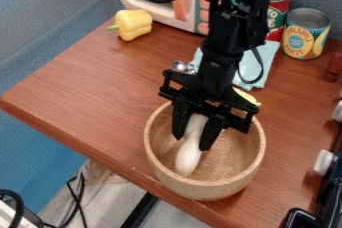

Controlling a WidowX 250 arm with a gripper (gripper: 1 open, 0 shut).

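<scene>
A wooden bowl (231, 180) sits at the front right of the table, holding a long white object (190, 149) that looks like a pestle or toy vegetable. My black gripper (198, 122) points down into the bowl with its fingers around the upper end of the white object, which leans upward toward them. Whether the fingers press on it is hard to tell.
A yellow object (131, 24) lies at the back left. A toy microwave, two cans (306, 34), a light blue cloth, a spoon and a small red jar stand behind. Dark equipment lines the right edge. The left tabletop (80, 97) is otherwise clear.
</scene>
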